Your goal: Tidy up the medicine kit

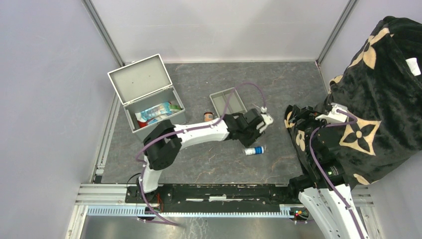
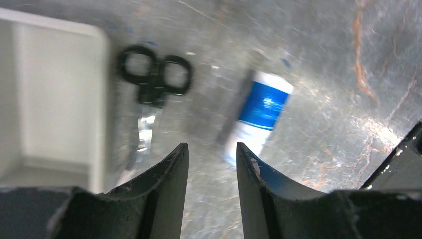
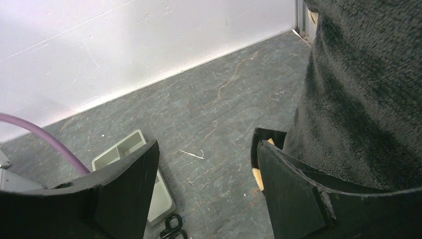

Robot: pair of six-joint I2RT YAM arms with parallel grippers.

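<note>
A blue-and-white cylinder (image 1: pixel 254 150) (image 2: pixel 259 107) lies on the table beside my left gripper (image 1: pixel 253 133), whose fingers have a gap with nothing visible between them. Black scissors (image 2: pixel 149 74) (image 3: pixel 174 226) lie beside the grey divided tray (image 1: pixel 219 99) (image 2: pixel 64 94) (image 3: pixel 164 199). The open case (image 1: pixel 154 127) at left holds packets and other items. A brown bottle (image 1: pixel 208 116) is partly behind the left arm. My right gripper (image 1: pixel 300 113) stands apart with its fingers spread and empty.
A black patterned blanket (image 1: pixel 378 84) (image 3: pixel 368 84) fills the right side, next to the right arm. Walls bound the back and left. The back middle of the table (image 1: pixel 268 79) is clear.
</note>
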